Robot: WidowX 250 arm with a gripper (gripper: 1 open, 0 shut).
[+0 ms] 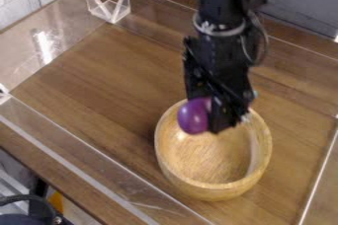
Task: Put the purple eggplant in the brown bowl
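Observation:
The purple eggplant (195,118) hangs from my gripper (205,106), which is shut on it. It overlaps the far left part of the brown bowl (211,183) in the picture, and its exact height over the bowl cannot be told. The black gripper body covers the bowl's far rim in part. The visible inside of the bowl is empty, its pale wooden floor in plain sight.
A clear wire-like stand (109,5) sits at the far left of the wooden table (99,81). Bare tabletop lies left of the bowl. Dark cables and hardware (24,209) fill the lower left corner, off the table.

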